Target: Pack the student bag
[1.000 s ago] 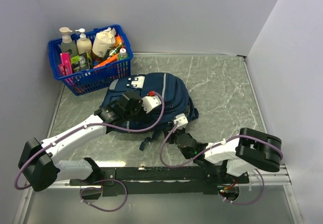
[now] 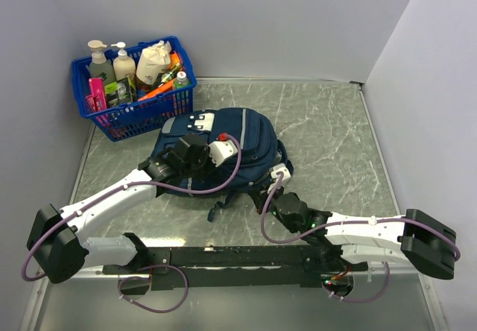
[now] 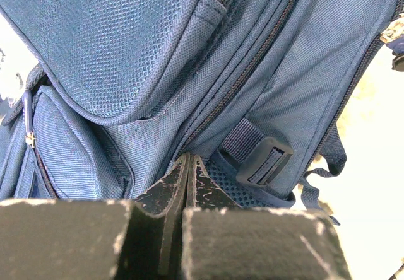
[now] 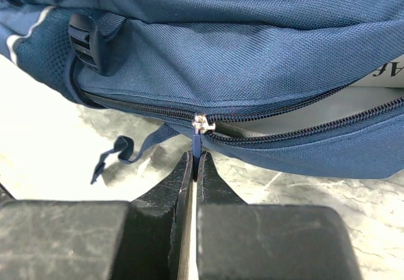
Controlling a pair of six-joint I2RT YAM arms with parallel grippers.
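The navy backpack [image 2: 250, 133] lies on the marble surface, with my left gripper [image 2: 212, 168] over its middle. In the left wrist view that gripper is shut against folds of navy fabric beside a buckle [image 3: 265, 161], nothing seen between its fingers. My right gripper [image 2: 261, 200] is at the bag's front right edge. In the right wrist view it [image 4: 195, 166] is shut on a blue zipper pull [image 4: 196, 142] hanging from a metal slider [image 4: 203, 125]. The zipper is part open to the right of the slider, showing something pale with printing [image 4: 379, 73] inside.
A blue basket [image 2: 153, 107] at the back left holds pump bottles, a pink pack, a pale bag and several other items. The marble surface [image 2: 335, 130] right of the backpack is clear. Walls bound the space at back and sides.
My right arm has moved to the right along the bag's front edge, its gripper on the zipper pull. The left arm has not visibly moved.
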